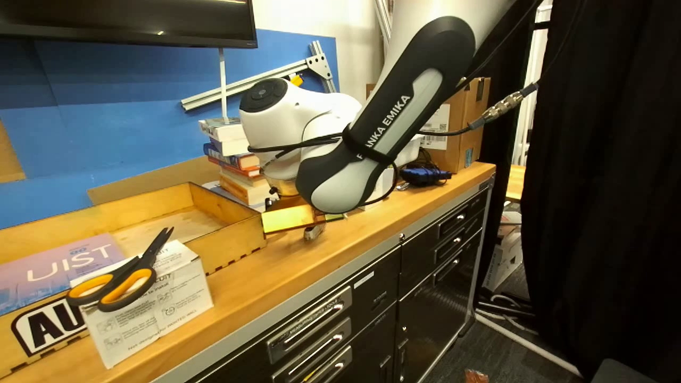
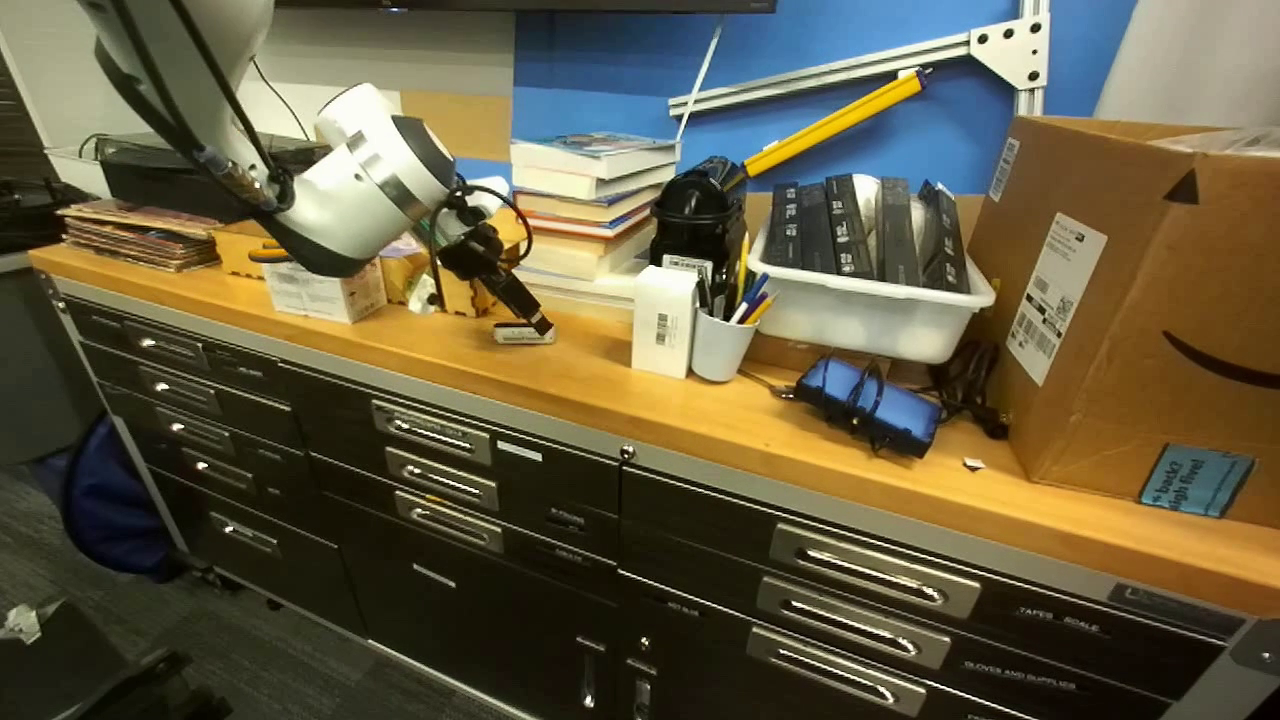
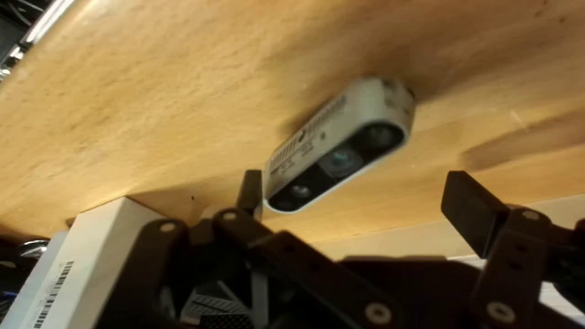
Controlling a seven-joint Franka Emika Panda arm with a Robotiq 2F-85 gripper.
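Observation:
A small silver-grey camera bar (image 3: 323, 137) with a dark lens face lies on the wooden counter (image 3: 164, 104). In the wrist view my gripper stands open, its two fingers apart. The bar lies slantwise ahead of the gap, its lower left end close beside the left fingertip (image 3: 252, 189); whether they touch I cannot tell. Exterior view 2 shows the gripper (image 2: 542, 326) reaching low over the same bar (image 2: 518, 336). From exterior view 1 only a small part of the bar (image 1: 311, 233) shows below the gripper's orange-lit plate (image 1: 288, 218), and the fingertips are hidden.
A white box (image 2: 661, 322) and a pen cup (image 2: 721, 348) stand right of the bar. Stacked books (image 2: 588, 204) are behind. Scissors (image 1: 131, 277) lie on a white carton (image 1: 153, 313) beside a wooden tray (image 1: 230, 233). The counter's front strip is clear.

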